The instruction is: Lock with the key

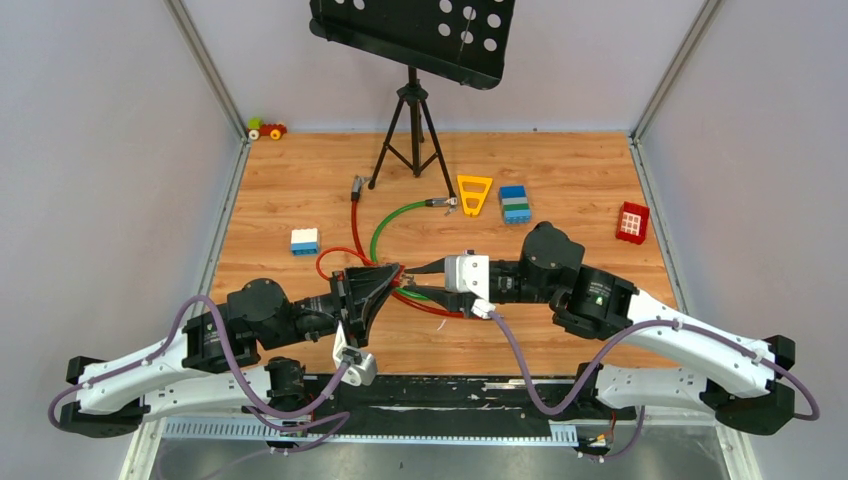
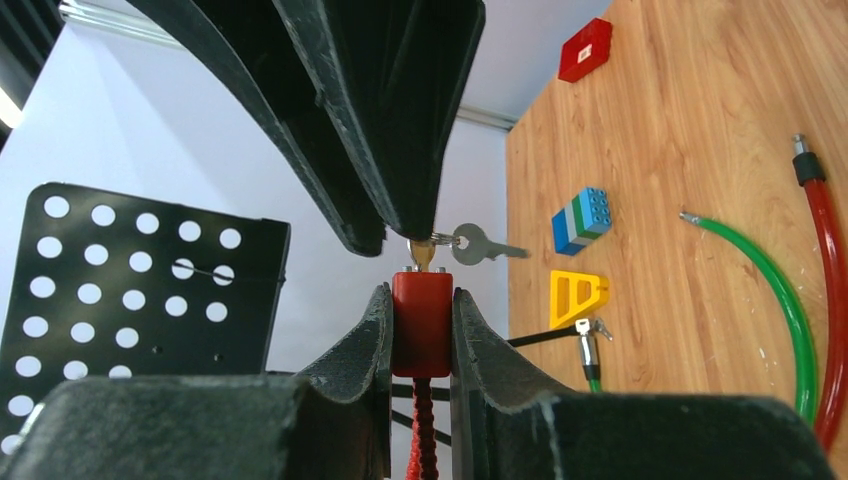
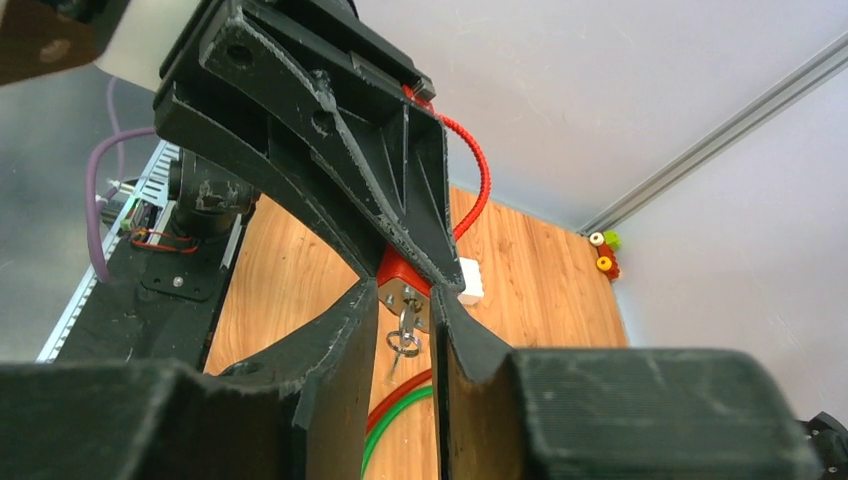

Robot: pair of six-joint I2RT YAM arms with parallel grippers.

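Observation:
My left gripper is shut on the red lock body, pinching it between both fingers. A key sits at the lock's metal end face, where the keyhole is; how deep it goes is hidden. From its ring hangs a second silver key. Facing the lock from the right, my right gripper is part open. In the right wrist view the key shows in the gap between its fingers, with room on either side. In the left wrist view its fingertips are close to the key's head.
The lock's red cable loops beside the left gripper. Red and green cables lie on the table below. A black stand, a yellow piece and toy bricks are farther back.

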